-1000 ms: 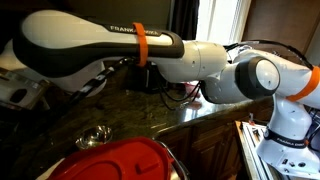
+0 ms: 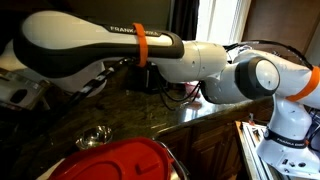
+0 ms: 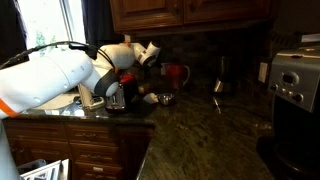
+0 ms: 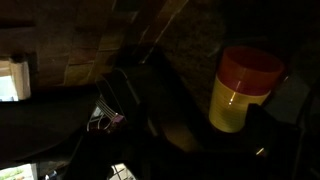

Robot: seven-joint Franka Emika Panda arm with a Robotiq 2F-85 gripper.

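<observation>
In the wrist view, a yellow cup-like object (image 4: 235, 105) with a red upper part (image 4: 250, 68) stands out against a very dark background, right of centre. Dark shapes that may be my fingers show low in that view, but I cannot make out their gap or whether they touch the cup. My gripper (image 3: 150, 60) hangs at the far left end of the counter in exterior view 2, near the red pitcher (image 3: 177, 78). In exterior view 1 the arm's hand end (image 2: 20, 92) reaches the left edge, its fingers not distinguishable.
A metal bowl (image 3: 166, 99) sits on the dark counter (image 3: 200, 145) below the pitcher. Something large and red (image 2: 120, 160) fills the foreground of exterior view 1. A coffee machine (image 3: 297, 75) stands at the right. The counter's middle is mostly free.
The arm's hand end has stayed in place at the left of exterior view 1. Everything else looks the same.
</observation>
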